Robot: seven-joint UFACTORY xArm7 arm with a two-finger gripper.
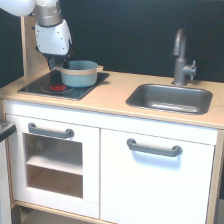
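A blue-grey pot (80, 76) rests on the black stovetop (42, 86), toward its right rear part. My white gripper (57, 63) reaches down from above at the pot's left side, its dark fingers close to the rim. Whether the fingers touch the pot or have the rim between them cannot be made out. The fingers are too small and dark to read as open or shut. To the left of the pot a burner (57, 87) glows red.
A sink (170, 98) with a dark faucet (181, 58) is set into the right of the wooden counter (118, 92). Bare counter lies between stovetop and sink. Below are an open-looking cabinet (54, 165) and a white door (150, 180).
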